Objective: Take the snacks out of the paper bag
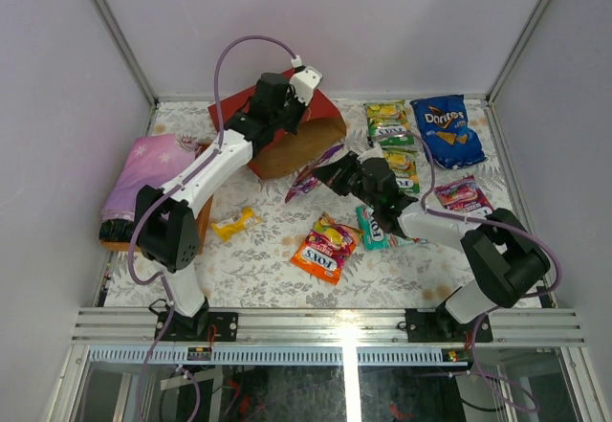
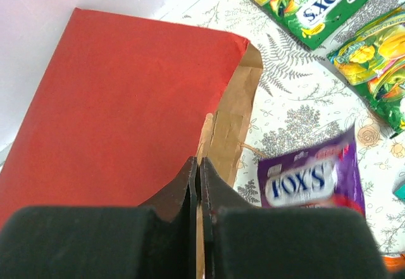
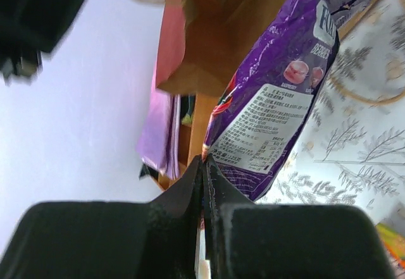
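Observation:
The red paper bag [image 1: 236, 108] lies on its side at the back, its brown mouth toward the table's middle. At that mouth my left gripper is shut on the brown paper rim. A purple Fox's packet [image 3: 269, 117] hangs outside the mouth, and my right gripper is shut on its edge. From the left wrist, the same packet's front [image 2: 307, 178] shows to the right of the bag. Part of the bag's inside [image 3: 221, 45] is visible beyond the packet; a small dark purple patch sits in it at the top, too little to identify.
Green Fox's packets [image 1: 386, 122] and a blue Doritos bag [image 1: 448, 133] lie at the back right. An orange packet [image 1: 326, 248], a teal packet [image 1: 376, 233] and a yellow wrapper [image 1: 235, 223] lie nearer the front. A wooden box with pink cloth [image 1: 158, 173] stands left.

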